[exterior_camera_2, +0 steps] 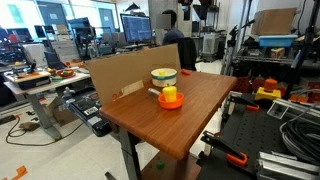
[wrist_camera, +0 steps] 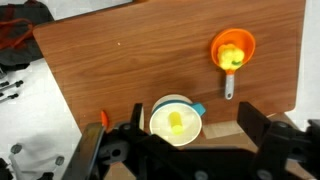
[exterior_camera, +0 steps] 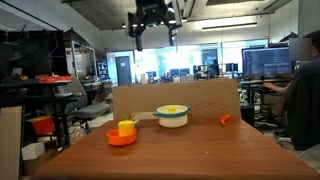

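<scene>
My gripper (exterior_camera: 155, 44) hangs high above the table, open, with nothing between its fingers. In the wrist view the open gripper spans a white pot (wrist_camera: 162, 131) with blue handles, far below it; a yellow piece (wrist_camera: 176, 120) lies inside the pot. An orange bowl (wrist_camera: 248, 35) stands apart from the pot and holds a yellow item (wrist_camera: 236, 52). A pale handle (wrist_camera: 229, 88) sticks out from the bowl's side toward the pot. The bowl (exterior_camera: 122, 137) is left of and nearer than the pot (exterior_camera: 172, 119) in exterior view 1.
A small red object (exterior_camera: 226, 119) lies on the table's right side. Cardboard (exterior_camera: 205, 98) stands upright along the back edge, behind the pot. Much of the brown tabletop (exterior_camera: 200, 152) is bare. A person (exterior_camera: 303, 85) sits beyond the table at the right.
</scene>
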